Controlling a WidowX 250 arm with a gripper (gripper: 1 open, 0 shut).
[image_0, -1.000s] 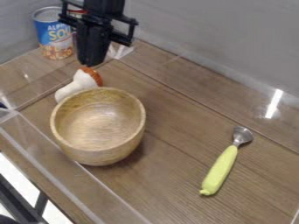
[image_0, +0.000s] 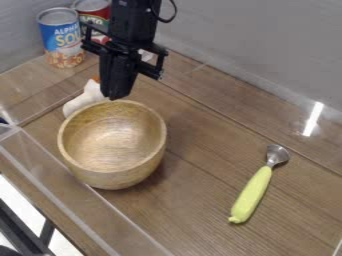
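The black gripper (image_0: 115, 86) hangs above the far rim of a wooden bowl (image_0: 112, 146), its fingers pointing down and shut, with nothing visible between them. Behind the bowl a white object with an orange part (image_0: 80, 100) lies on the wooden counter (image_0: 201, 200), partly hidden by the gripper. A yellow-handled utensil (image_0: 251, 192) with a metal head lies at the right.
Two cans stand at the back left: a blue and orange one (image_0: 62, 40) and a red one (image_0: 94, 14), partly behind the arm. The middle and right back of the counter are clear.
The gripper has come down and forward toward the bowl, now covering more of the white and orange object. The bowl and utensil have not moved.
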